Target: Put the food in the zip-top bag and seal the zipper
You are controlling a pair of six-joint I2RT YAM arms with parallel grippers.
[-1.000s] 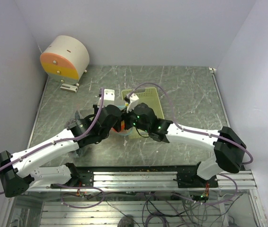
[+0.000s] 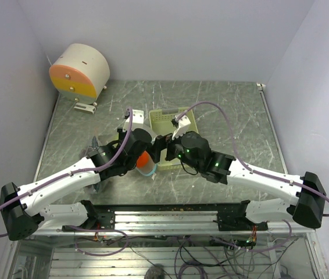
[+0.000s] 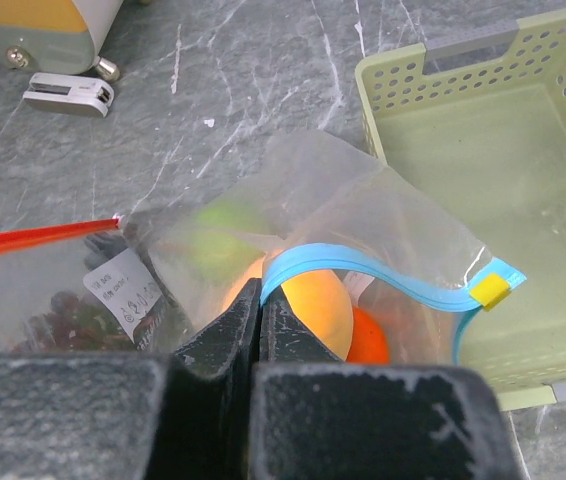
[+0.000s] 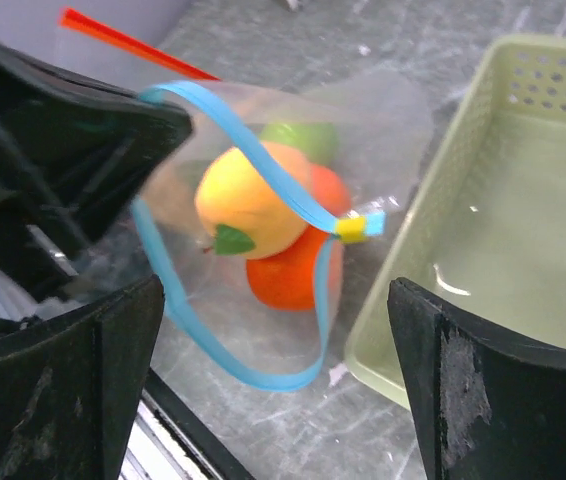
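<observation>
A clear zip bag with a blue zipper [image 3: 343, 258] and yellow slider [image 3: 488, 289] holds round orange [image 4: 288, 270], yellow-orange [image 4: 248, 200] and green [image 4: 293, 138] food items. My left gripper is shut on the blue zipper strip at the bag's mouth. My right gripper is open over the front of the bag, to the right of my left gripper in the top view, with the zipper and slider between and beyond its fingers in its wrist view.
A green basket [image 3: 483, 200] stands right of the bag. A second bag with red strip [image 3: 43, 236] and dark contents lies left. A white cylindrical box [image 2: 80, 70] and small stapler-like object [image 3: 69, 93] are at back left. The right of the worktop is otherwise clear.
My right arm has moved rightward in the top view, away from my left gripper, which has stayed nearly in place.
</observation>
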